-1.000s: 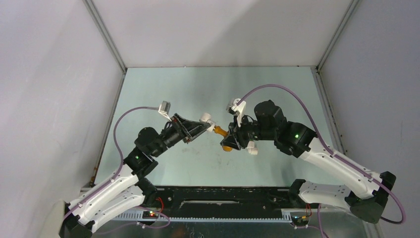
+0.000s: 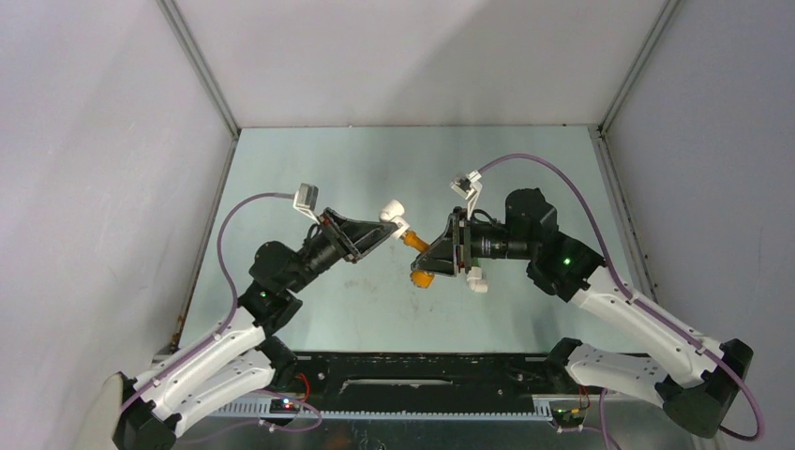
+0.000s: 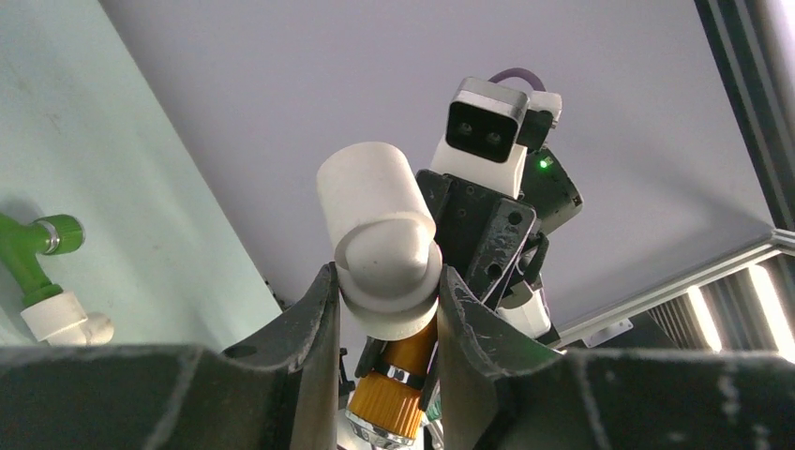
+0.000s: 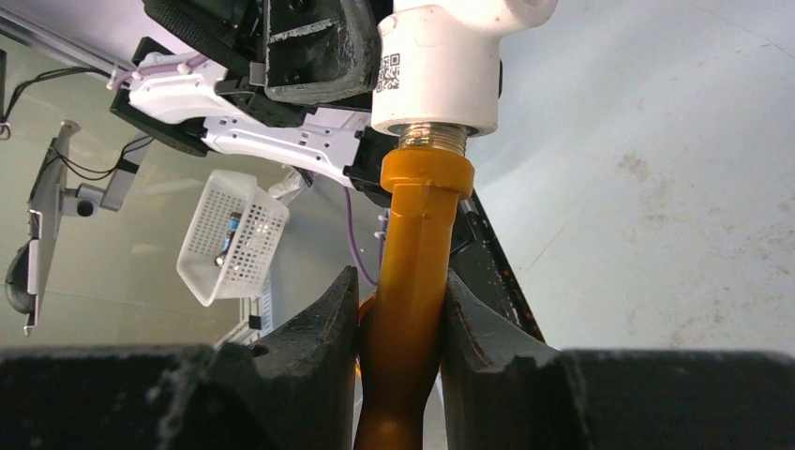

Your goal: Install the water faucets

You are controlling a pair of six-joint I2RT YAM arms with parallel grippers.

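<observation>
A white elbow fitting [image 3: 380, 225] [image 4: 436, 66] sits on the threaded end of an orange faucet piece [image 2: 415, 240] [image 4: 406, 234]. My left gripper [image 2: 382, 228] has its fingers either side of the white fitting; whether they grip it is unclear. My right gripper [image 2: 424, 262] is shut on the orange piece, whose far end shows below it in the left wrist view. A green faucet piece [image 3: 23, 248] with a white fitting [image 3: 61, 321] lies on the board, mostly hidden under my right arm in the top view.
The pale board [image 2: 328, 169] is mostly clear at the back and sides. Walls surround it at left, back and right; a dark rail [image 2: 412, 370] runs along the front. A white basket [image 4: 202, 262] stands off the board.
My left arm is almost still.
</observation>
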